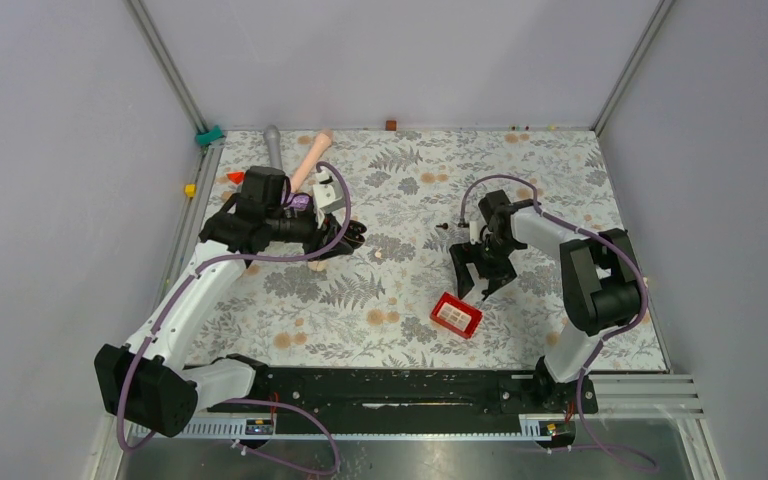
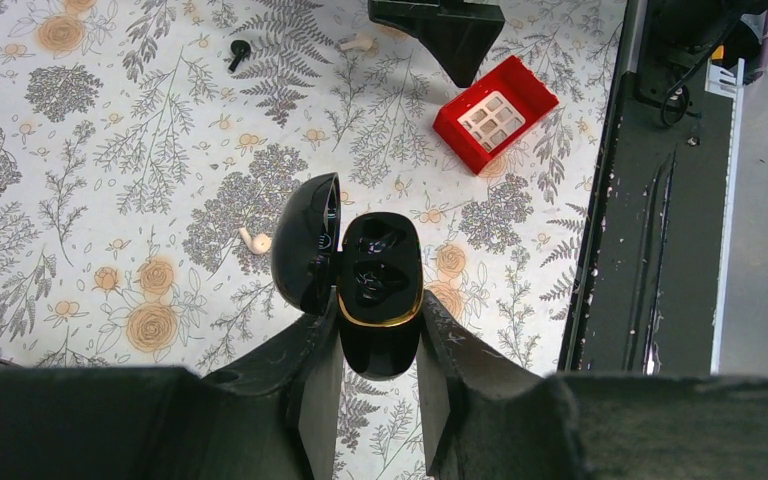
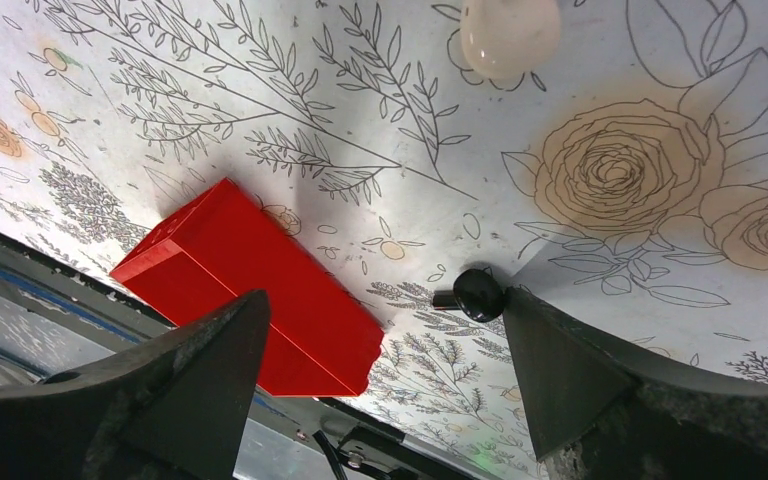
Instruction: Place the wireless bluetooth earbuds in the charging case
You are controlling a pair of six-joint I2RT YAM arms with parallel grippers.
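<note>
My left gripper is shut on the open black charging case [image 2: 380,290], lid [image 2: 305,245] raised, over the cloth at centre-left of the top view. My right gripper is open, low on the right side, with a black earbud [image 3: 478,292] beside its right finger, on the cloth between the fingertips. Another black earbud [image 2: 239,52] lies farther back near the middle. A white earbud [image 2: 258,242] lies nearer the case; a pale earbud [image 3: 508,30] lies near the right gripper.
A red box [image 1: 456,315] with a white grid sits in front of the right gripper, near the front edge. Long pale [image 1: 312,160] and grey tools [image 1: 273,146] lie at the back left. The back middle is clear.
</note>
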